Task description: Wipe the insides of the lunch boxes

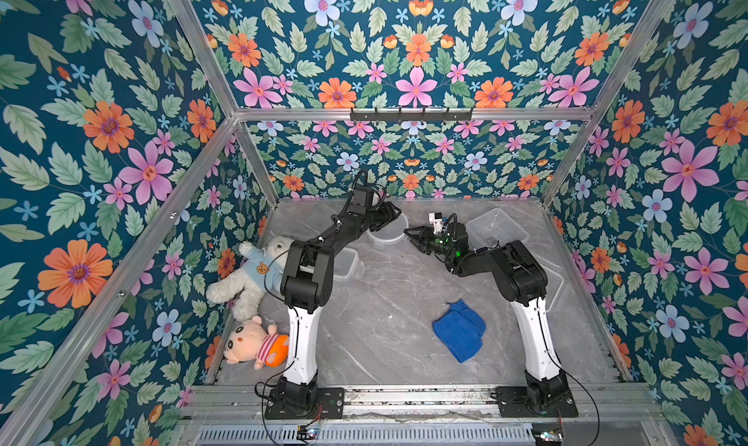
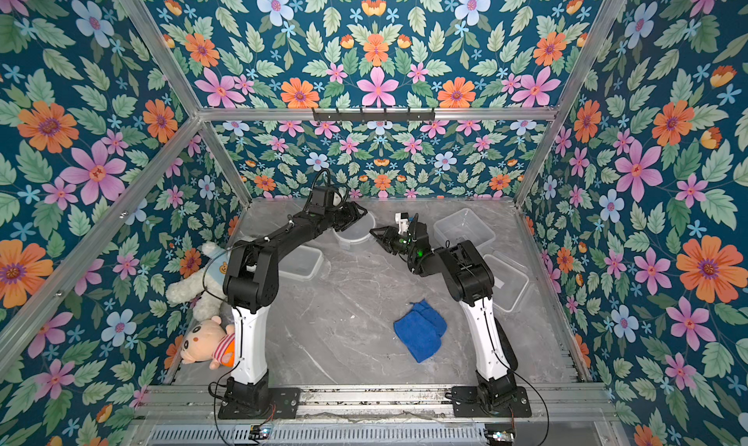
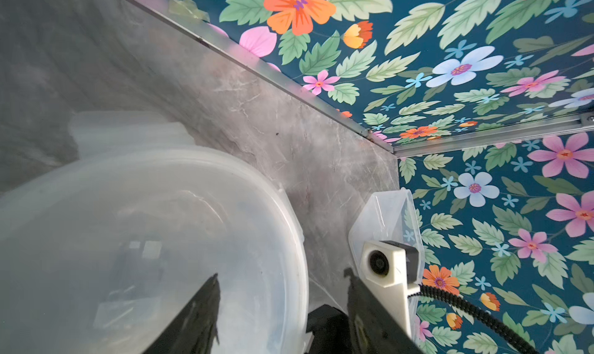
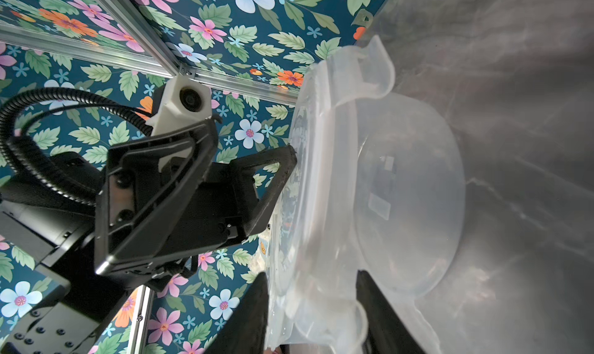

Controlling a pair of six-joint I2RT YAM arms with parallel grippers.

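A round translucent lunch box [image 2: 355,229] stands at the back middle of the table. Its rim carries flared side flaps [image 4: 371,72]; whether a clear lid covers it I cannot tell for sure. My left gripper is open over the box's near-right rim, holding nothing. From the right, my right gripper stands open, its fingers on either side of a lower flap [image 4: 334,320], not clamped on it. Clear rectangular boxes lie at left [image 2: 302,263], back right [image 2: 465,229] and right [image 2: 508,284]. A folded blue cloth [image 1: 459,330] rests on the front-middle table.
Along the left edge lie a light bear in a blue shirt [image 1: 263,268] and an orange-striped doll [image 1: 257,343]. The patterned back wall rises close behind the round box. Grey table [image 1: 381,329] fills the front middle, with a blue cloth lying on it.
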